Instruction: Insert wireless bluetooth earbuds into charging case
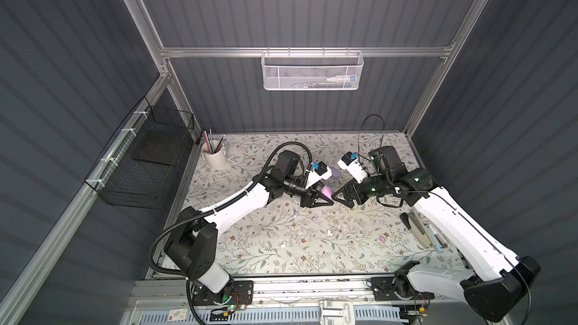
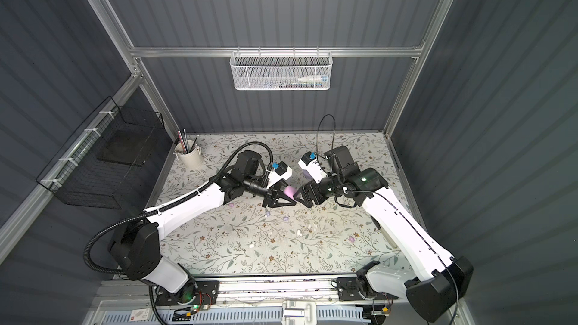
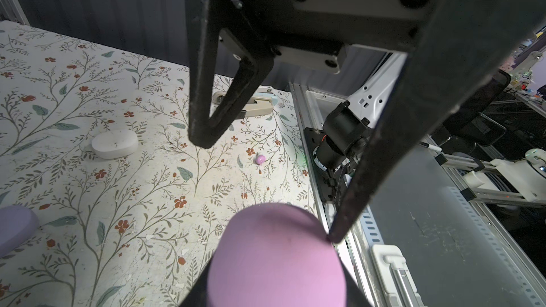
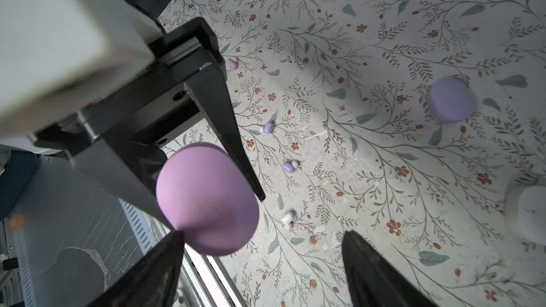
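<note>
My left gripper (image 1: 328, 197) is shut on the pink charging case (image 4: 207, 199), holding it above the table; no opening shows on its visible side. From the right, my right gripper (image 1: 340, 196) reaches in close, fingers open and nothing between them. In the left wrist view one of its fingertips (image 3: 337, 233) overlaps the edge of the case; whether they touch I cannot tell. Small earbuds lie scattered on the patterned table: a pink one (image 3: 260, 159) towards the right, purple ones (image 4: 289, 166) (image 4: 268, 128), and a white one (image 4: 288, 216).
A purple case (image 4: 451, 100) and a white case (image 4: 527, 214) rest on the table behind the grippers. Tools (image 1: 421, 231) lie at the right side, and a pen cup (image 1: 215, 155) stands back left. The front of the table has free room between the earbuds.
</note>
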